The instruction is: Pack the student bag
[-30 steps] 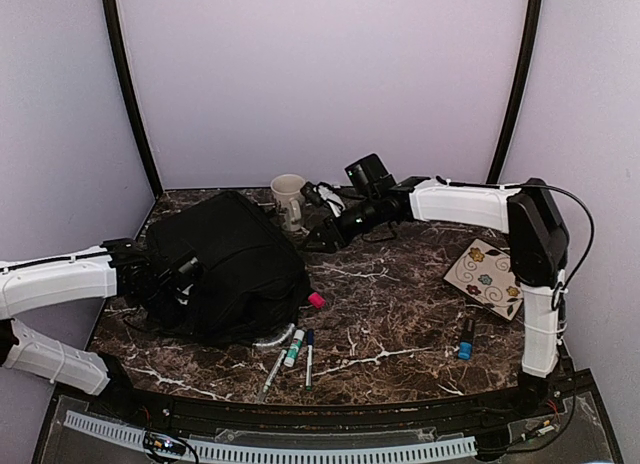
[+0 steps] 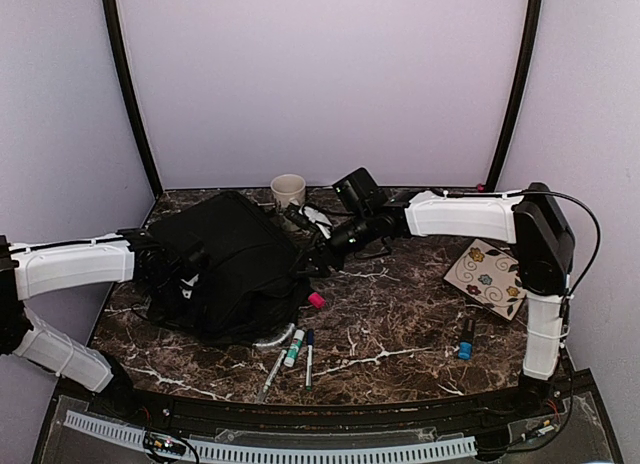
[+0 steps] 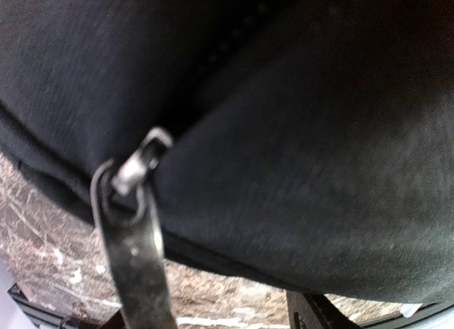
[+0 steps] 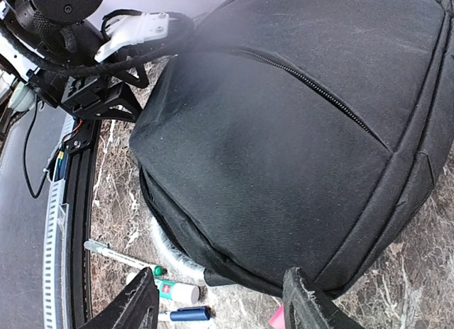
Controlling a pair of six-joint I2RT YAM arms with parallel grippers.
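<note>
A black bag with zips lies on the left of the marble table. My left gripper is down at the bag's near-left side; in the left wrist view a metal zip pull is close to the lens, the fingers barely visible at the bottom edge. My right gripper hangs by the bag's right side, fingers apart above it, nothing visibly between them. Pens, a white-green tube and a pink item lie just outside the bag.
A white mug stands at the back. A flowered square board and a dark blue-ended item lie at the right. The table's middle right is clear.
My right gripper has moved left and toward the front, toward the bag. The left arm has shifted slightly right and upward in the top view.
</note>
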